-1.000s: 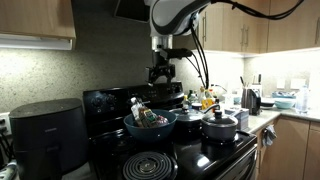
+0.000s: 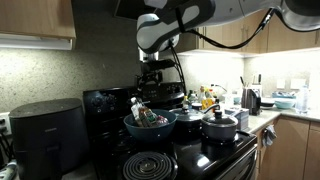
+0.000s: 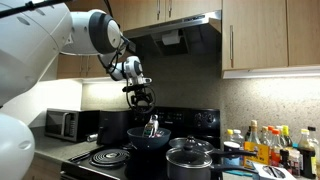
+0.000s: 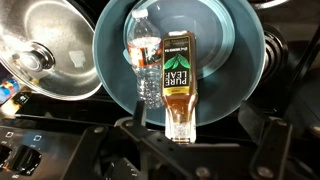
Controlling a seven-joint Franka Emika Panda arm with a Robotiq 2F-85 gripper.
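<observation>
A teal bowl (image 2: 150, 133) stands on the stove and holds two bottles. In the wrist view, a tea bottle (image 4: 180, 85) with a dark "Pure Leaf" label lies across the bowl, its capped end over the near rim. Just left of it is a clear water bottle (image 4: 146, 60) with a white cap. My gripper (image 2: 156, 76) hangs above the bowl, clear of the bottles. Its fingers (image 4: 136, 130) stand wide apart in the wrist view, one on each side of the tea bottle's neck end, with nothing gripped.
A lidded grey pot (image 2: 219, 126) and a pan (image 4: 55, 52) sit on the stove beside the bowl. In front is a bare coil burner (image 2: 150, 166). Several condiment bottles (image 3: 265, 145) stand on the counter past the pot. A black cooker (image 2: 50, 138) occupies the other side.
Across exterior view 1, my gripper has moved left and somewhat lower, to over the bowl. The bowl and bottles have not visibly moved.
</observation>
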